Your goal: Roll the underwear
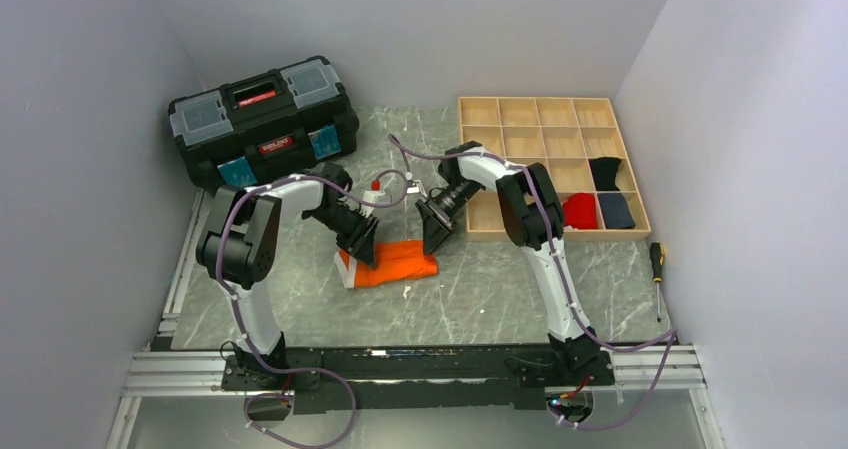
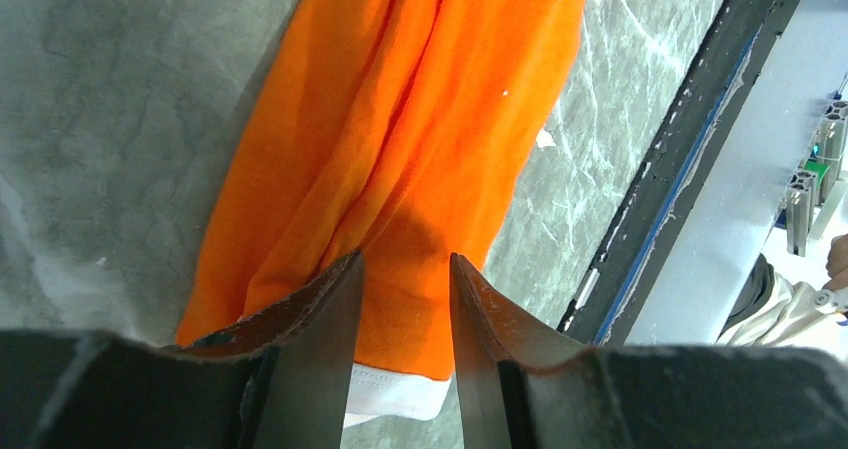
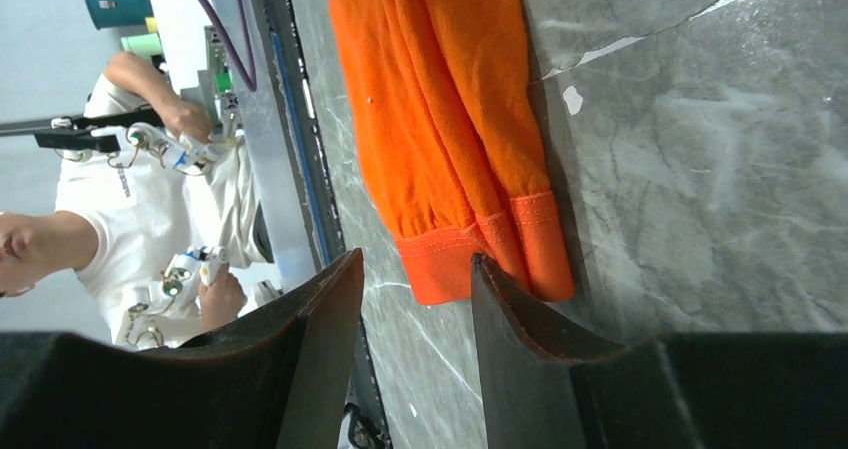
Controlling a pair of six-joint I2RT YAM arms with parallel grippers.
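Orange underwear (image 1: 395, 265) lies on the grey tabletop as a folded strip, with a white band (image 2: 395, 391) at its left end. Lengthwise folds run along its far side. Over the left end stands my left gripper, its fingers apart and the orange cloth showing between the fingertips. At the right end, my right gripper also stands part open; the stitched hem (image 3: 440, 269) shows between and beyond its fingers. Its right fingertip overlaps the hem in view, and whether it touches cannot be seen. Neither gripper has closed on the cloth.
A wooden compartment box (image 1: 540, 112) at the back right holds a red cloth (image 1: 580, 211) and dark cloths. A black toolbox (image 1: 263, 121) stands at the back left, a screwdriver (image 1: 657, 262) at the right edge. The front of the table is clear.
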